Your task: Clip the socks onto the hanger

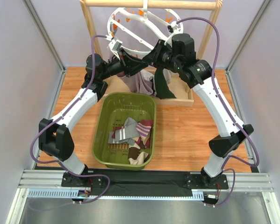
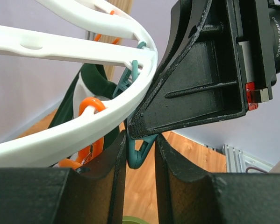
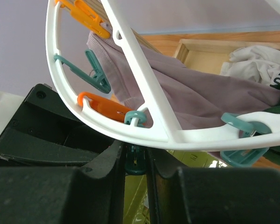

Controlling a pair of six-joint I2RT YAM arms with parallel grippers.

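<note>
A white ring hanger (image 1: 146,21) with orange and teal clips hangs from a wooden stand. My left gripper (image 1: 132,64) and right gripper (image 1: 151,58) meet at its front rim. In the left wrist view, my left fingers are shut on a teal clip (image 2: 136,158) below the rim, beside the other gripper. In the right wrist view, my right fingers are shut round a teal clip (image 3: 135,161) under the rim. Socks (image 1: 131,134) lie in a green bin (image 1: 102,151); whether any fabric is in the held clip is hidden.
A wooden tray (image 1: 182,101) behind the bin holds white fabric; mauve and dark green fabric (image 1: 162,86) hangs from the hanger. Bare wooden table (image 1: 186,144) lies to the right of the bin; walls stand on both sides.
</note>
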